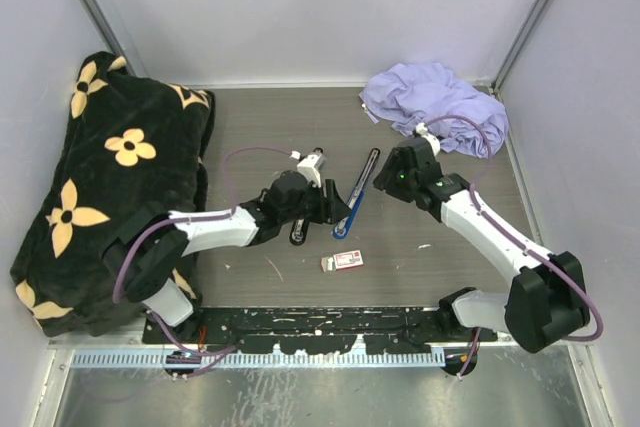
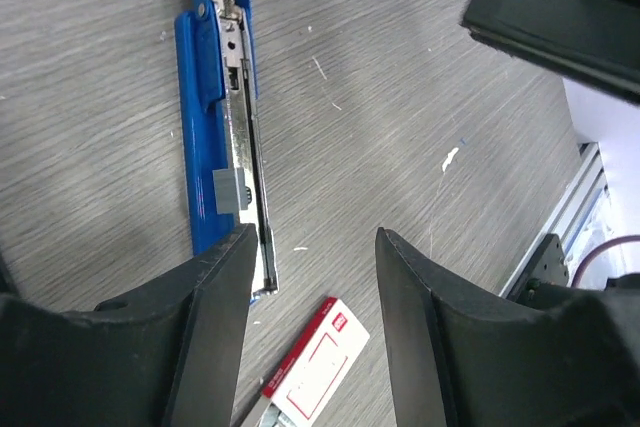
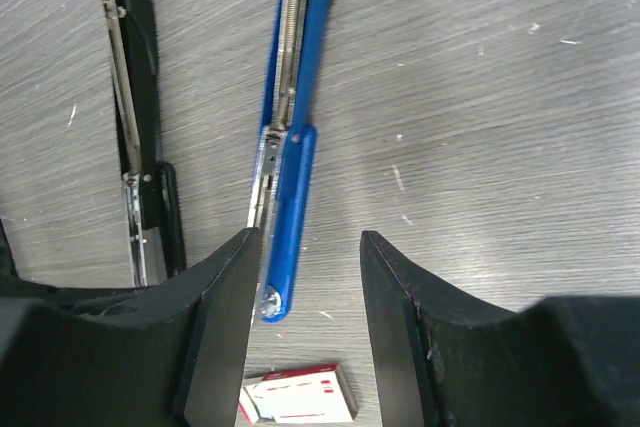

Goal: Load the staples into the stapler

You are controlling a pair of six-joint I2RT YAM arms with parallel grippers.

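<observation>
A blue stapler (image 1: 352,207) lies opened lengthwise on the table; its metal channel and grey pusher (image 2: 229,187) show in the left wrist view. A black stapler (image 3: 150,207) lies left of it. A red-and-white staple box (image 1: 342,260) lies nearer the front edge. My left gripper (image 1: 330,201) hovers by the blue stapler, open, nothing between its fingers. My right gripper (image 1: 385,182) is open above the table to the right of the blue stapler, also empty.
A dark flowered cushion (image 1: 120,177) fills the left side. A lilac cloth (image 1: 435,107) lies at back right. The table is clear at right front and back centre.
</observation>
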